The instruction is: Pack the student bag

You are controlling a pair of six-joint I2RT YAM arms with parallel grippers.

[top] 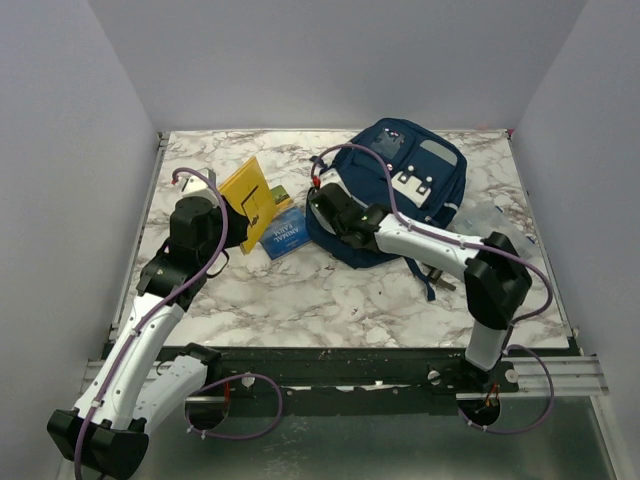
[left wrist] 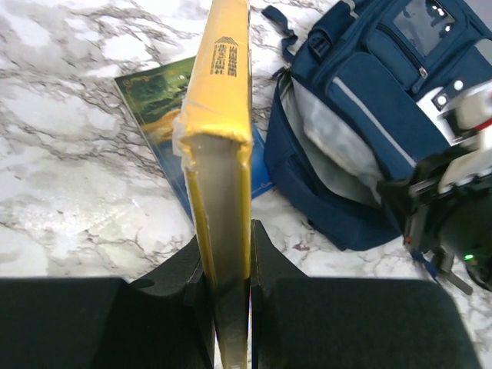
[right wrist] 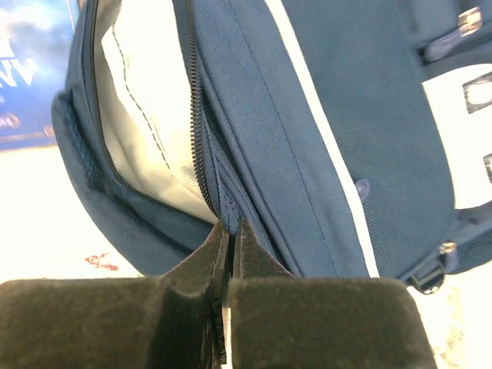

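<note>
A yellow book (top: pixel 250 203) stands tilted in my left gripper, which is shut on its lower edge. The dark blue school bag (top: pixel 415 170) lies on the marble table, right of centre. In the right wrist view, my right gripper is shut on the zippered edge of the bag's opening (right wrist: pixel 201 146). That edge is pulled up, so a gap with pale lining (right wrist: pixel 150 96) shows. The gap also faces my left wrist view, where the lining (left wrist: pixel 330 138) is visible. A blue book (top: pixel 284 233) with a green-yellow top lies flat between the book and bag.
A clear plastic pouch (top: pixel 490 222) lies on the right, beyond the bag. Small dark metal-looking items (top: pixel 440 281) rest by the bag's lower right. Bare marble (top: pixel 290 310) fills the front of the table.
</note>
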